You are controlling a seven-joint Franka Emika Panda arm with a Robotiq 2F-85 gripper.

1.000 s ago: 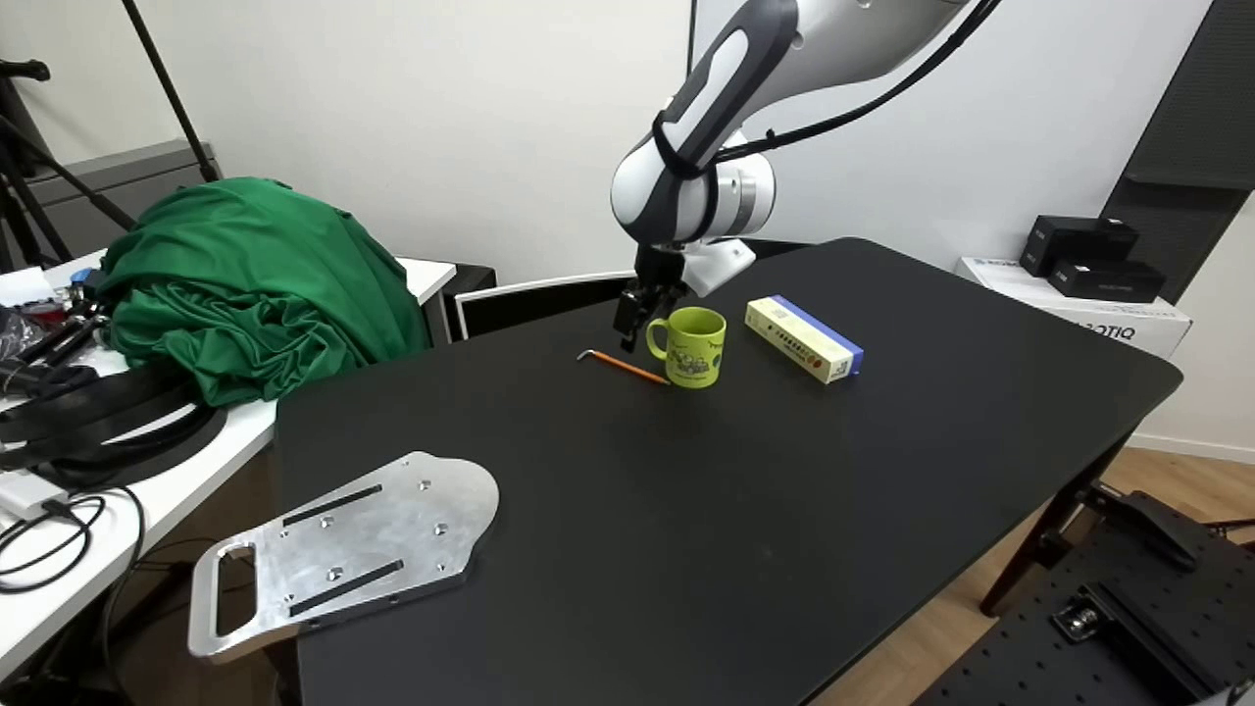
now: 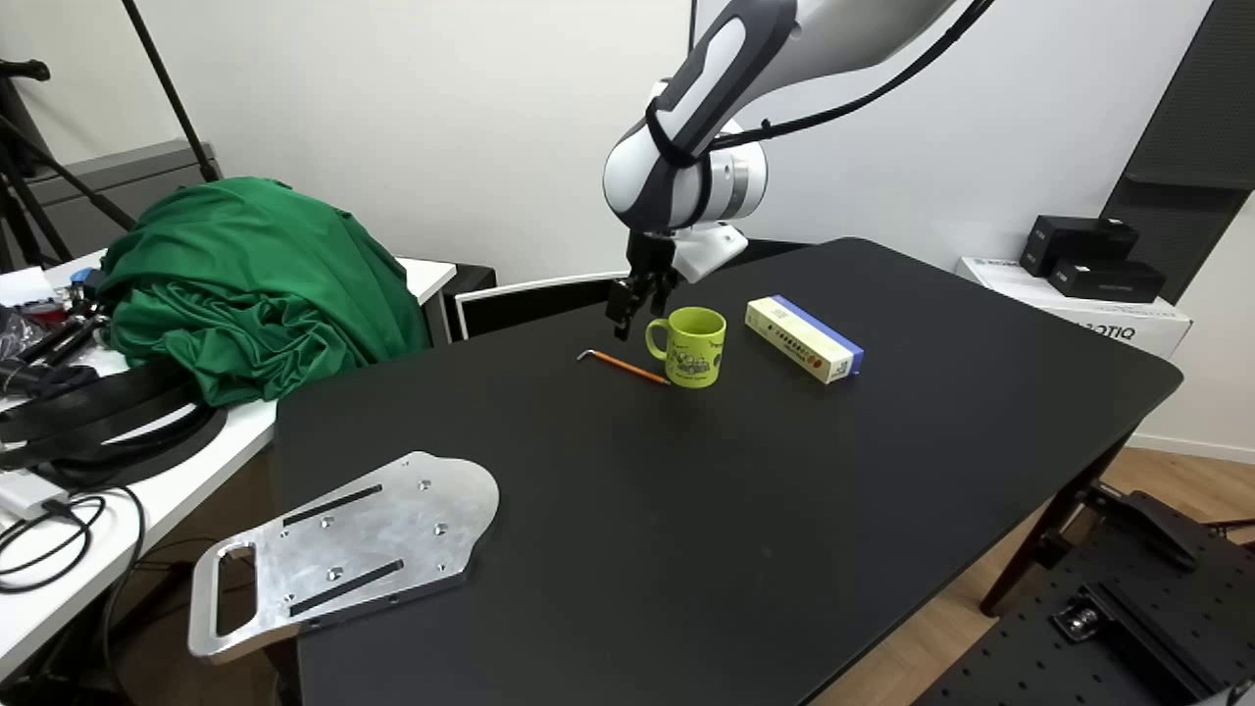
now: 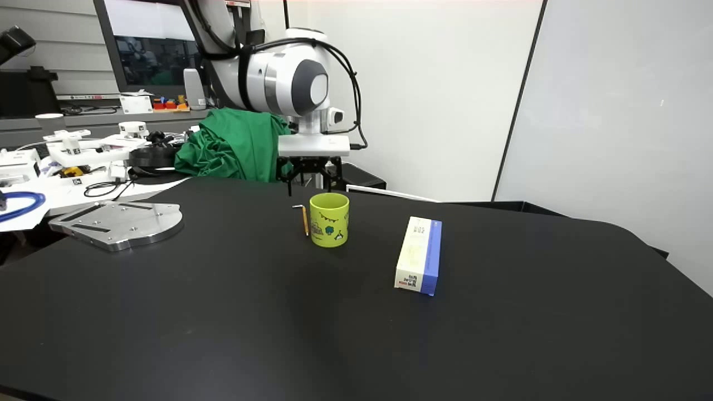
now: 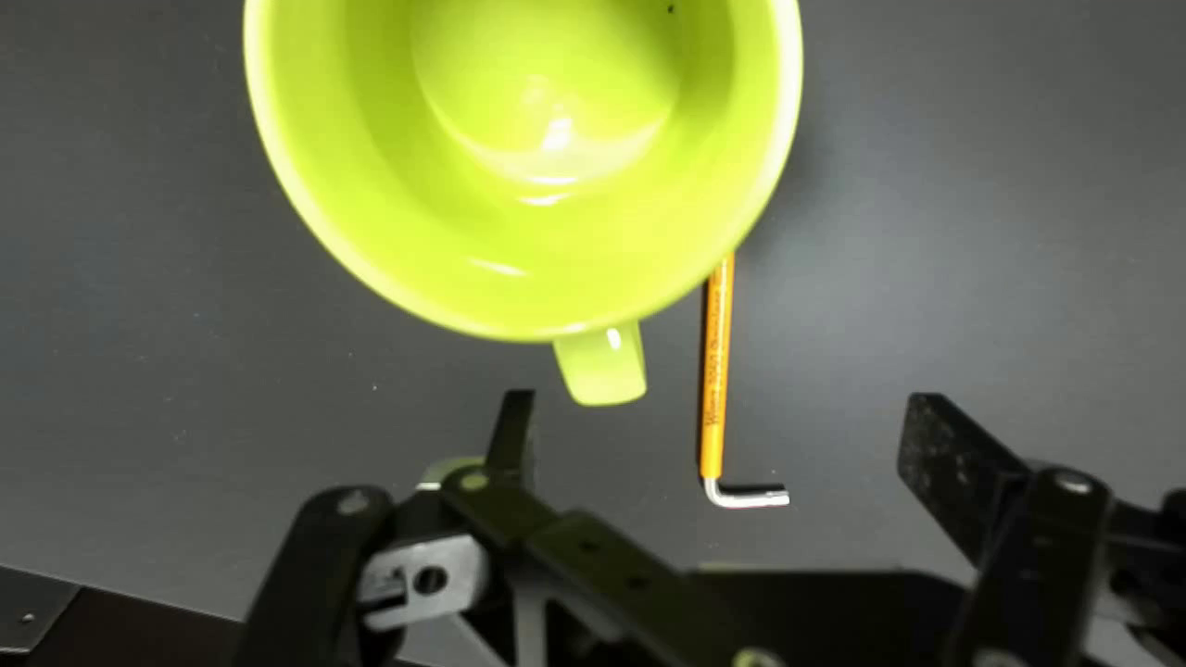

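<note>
A yellow-green mug [image 2: 694, 349] stands upright on the black table, its handle [image 4: 601, 367] pointing toward my gripper in the wrist view. Close beside the mug lies an orange hex key [image 4: 717, 378] with a bent silver end; part of it is hidden by the mug rim in the wrist view. My gripper is open above the table, its fingers wide apart and nothing held between them. The hex key's bent end and the mug handle both appear within the span between the fingertips, lower down on the table.
A white and blue box [image 3: 418, 255] rests on the table on the other side of the mug. A silver metal plate [image 2: 376, 529] sits at the table edge, near a green cloth [image 2: 253, 288] on a side table. The table's front area is bare.
My gripper has risen slightly and shifted a little to the left in exterior view 1. The mug, hex key and box have stayed in place.
</note>
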